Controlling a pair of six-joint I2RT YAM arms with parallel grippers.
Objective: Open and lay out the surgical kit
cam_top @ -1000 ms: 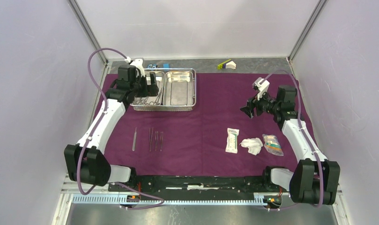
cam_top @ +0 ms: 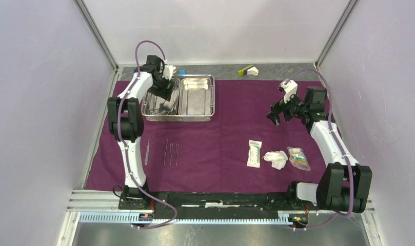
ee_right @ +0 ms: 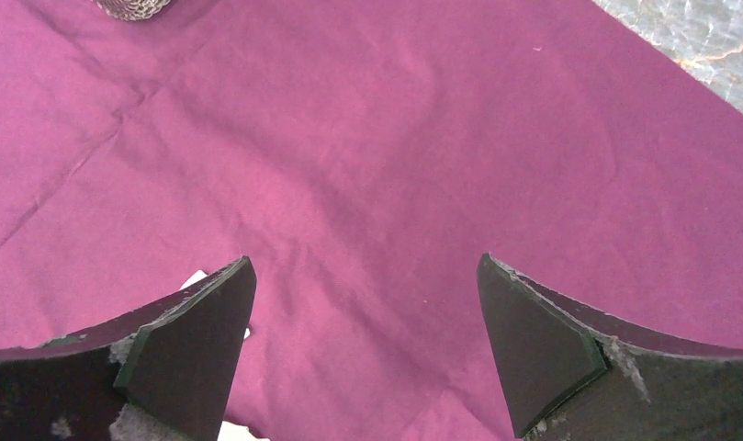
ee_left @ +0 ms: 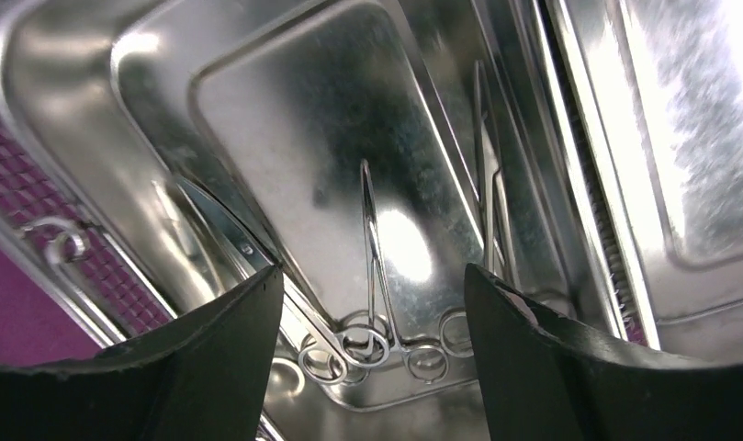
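Observation:
A steel tray set (cam_top: 211, 97) holds two inner trays. My left gripper hangs fingers-down over the left one, apart at the fingertips with nothing held; scissor-like instruments (ee_left: 377, 239) lie below it, their ring handles toward the near end. The right inner tray (cam_top: 196, 97) looks empty. A row of thin instruments (cam_top: 171, 154) lies on the purple cloth (cam_top: 231, 128) in front. My right gripper (cam_top: 274, 114) is open above bare cloth on the right.
A white packet (cam_top: 254, 154), crumpled white gauze (cam_top: 275, 159) and a filled plastic bag (cam_top: 299, 159) lie at the near right. Small yellow-green and blue items sit behind the cloth. The cloth's centre is clear.
My left arm has swung upward and over the left inner tray, its wrist turning to bring the fingers over the instruments. The right arm has shifted slightly.

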